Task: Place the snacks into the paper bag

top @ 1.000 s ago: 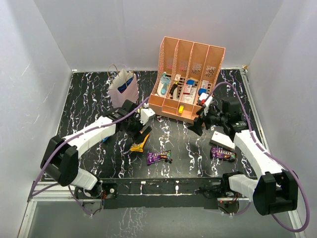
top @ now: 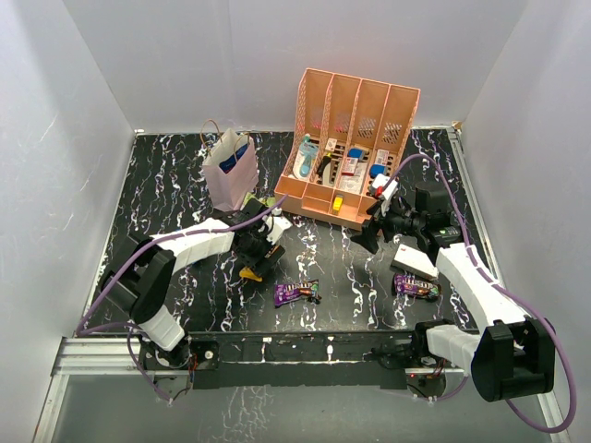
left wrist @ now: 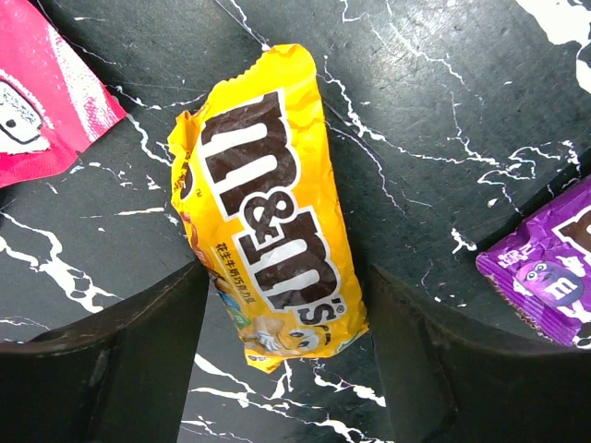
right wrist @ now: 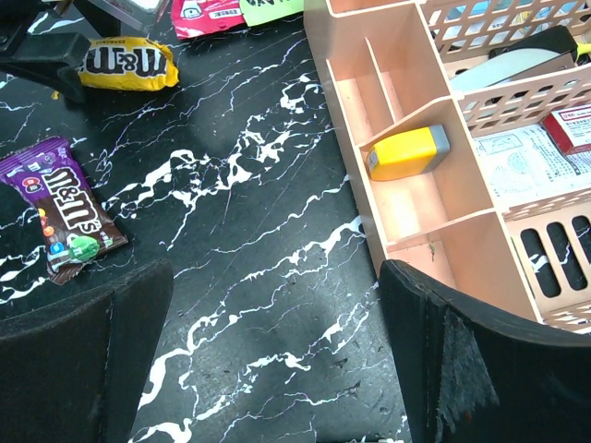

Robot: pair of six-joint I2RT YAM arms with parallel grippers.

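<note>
A yellow M&M's bag [left wrist: 272, 212] lies on the black marble table with my left gripper low over it, its fingers part open on either side of the bag's lower end. A pink packet and a purple M&M's bag lie near it; the purple one also shows in the right wrist view [right wrist: 65, 208]. A green packet [right wrist: 268, 7] lies behind. The pink paper bag [top: 231, 180] stands upright at the back left. My right gripper [top: 367, 235] hangs open on the right, nothing between its fingers.
A peach compartment organiser [top: 309, 198] with assorted items fills the back centre. Another purple bag [top: 416, 287] and a white box [top: 414, 260] lie below the right arm. The table's middle is mostly bare.
My left gripper has come down over the yellow bag, the arm shifting to the right. The right arm is still.
</note>
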